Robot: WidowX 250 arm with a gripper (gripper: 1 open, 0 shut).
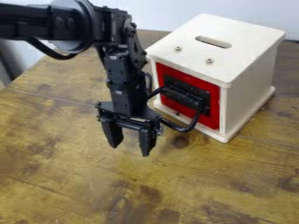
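My black gripper (pixel 129 140) points down over the wooden table, left of and in front of a pale wooden box (pixel 239 66). Its two fingers stand apart with nothing between them. The box has a slot in its top and a red front panel (pixel 208 88) with a dark fitting on it; part of that front is hidden behind my arm and its cable.
The wooden table (pixel 70 175) is clear in the foreground and to the left. A pale wall shows behind the table's back edge at the upper left.
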